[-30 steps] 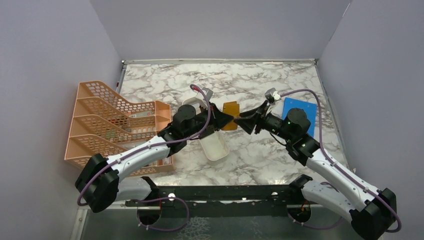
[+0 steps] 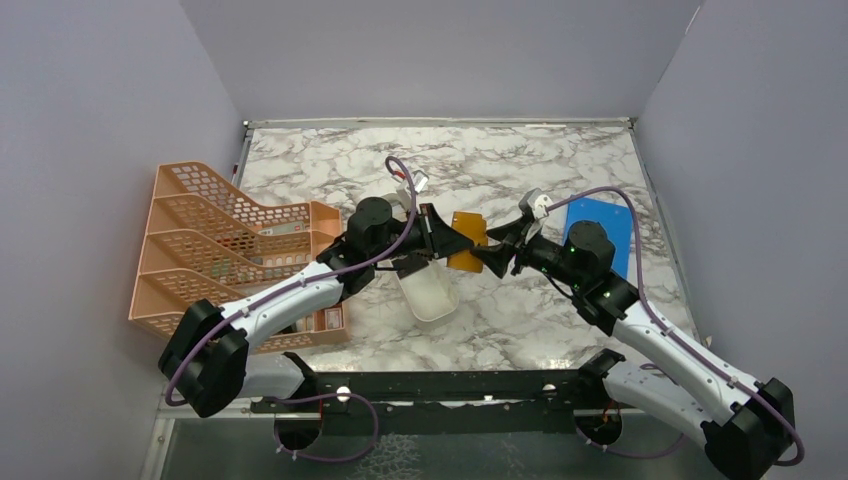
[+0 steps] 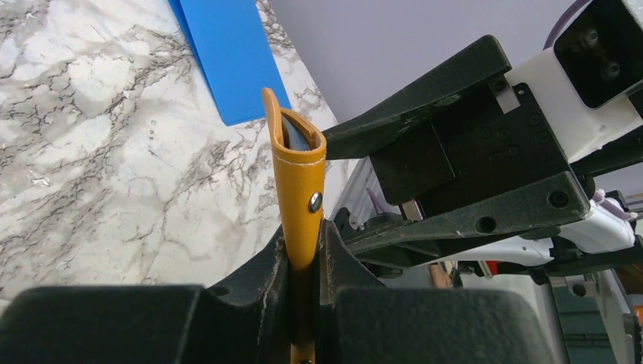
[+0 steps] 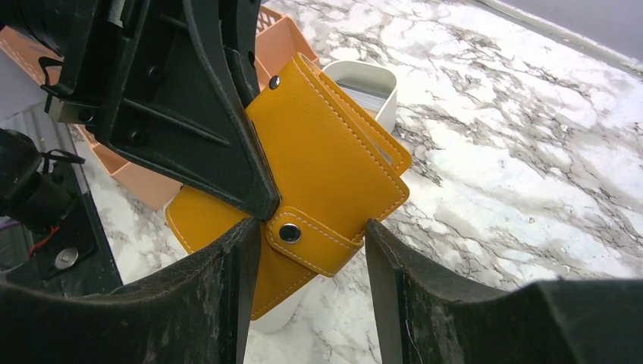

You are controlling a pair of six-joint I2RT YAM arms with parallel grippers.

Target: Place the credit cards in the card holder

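The orange leather card holder (image 2: 467,225) is held up above the table between the two arms. My left gripper is shut on it, one finger on each side. In the left wrist view the holder's top end gapes slightly, with something dark grey inside; whether that is a card or lining I cannot tell. A strap with a snap button (image 4: 290,233) appears fastened on the holder's face in the right wrist view. My right gripper stands open, its fingertips either side of the strap end. No loose credit card can be made out clearly.
An orange slatted rack (image 2: 240,214) of trays fills the left side. A white bin stands beneath my left gripper. A blue board (image 2: 612,225) lies at the right. Bare marble surrounds the back and front middle.
Over the last second my left gripper and the holder have shifted slightly right and toward the front. The right fingers are spread apart around the holder's edge, while the right arm has moved down slightly.
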